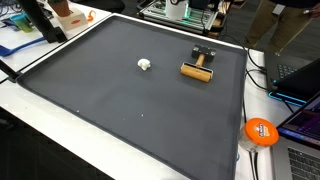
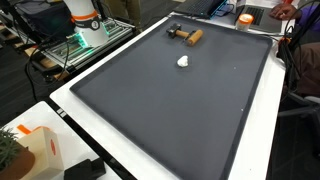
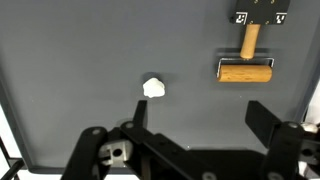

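My gripper looks down on the tray from above, its two dark fingers spread wide with nothing between them. A small white lump [image 3: 154, 87] lies on the grey tray, ahead of the left finger. Farther right lies a wooden roller [image 3: 245, 73] with a short wooden handle and a black piece with pale marks at its far end. In exterior view 1 the white lump [image 1: 144, 64] and the roller [image 1: 196, 73] rest apart on the tray; my fingers are not visible in either exterior view.
The grey tray [image 1: 130, 105] is mostly bare, with a raised dark rim. Outside it, an orange-lidded jar [image 1: 261, 132] and a laptop [image 1: 298, 120] stand on the right. In exterior view 2 a potted plant [image 2: 14, 152] sits at the near left corner.
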